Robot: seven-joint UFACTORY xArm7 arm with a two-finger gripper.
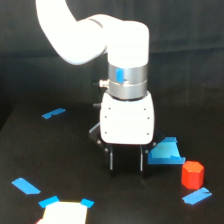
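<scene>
My gripper (126, 160) hangs near the middle of the camera view, pointing down, with its two thin dark fingers apart. Nothing shows between them, and I cannot tell how high the tips are above the black table. To its right is a red block (192, 175), apart from the fingers. A blue patch (165, 151) lies between the hand and the block, partly hidden by the hand.
At the bottom left, a pale object (65, 213) is cut off by the frame edge. Strips of blue tape (26, 186) mark the black surface (100, 195) in several places. The table in front of the gripper is bare.
</scene>
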